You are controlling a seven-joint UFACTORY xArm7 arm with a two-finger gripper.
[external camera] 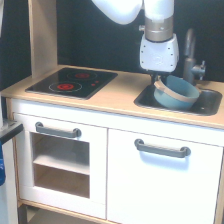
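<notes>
A teal pan (178, 98) is at the dark sink (208, 103) on the right of the wooden counter, tilted so that part of its inside faces the camera. A short light-coloured piece, seemingly its handle, shows at the pan's left rim. My gripper (156, 78) points down from the white arm, with its fingertips right at that left rim. The fingers are small and dark here, so whether they are closed around the rim or handle cannot be made out.
A black cooktop (72, 83) lies on the left of the counter (122, 92), with bare wood between it and the sink. The dark faucet (190, 58) stands close behind the pan. Below are an open-fronted oven (62, 165) and a white cabinet door (150, 185).
</notes>
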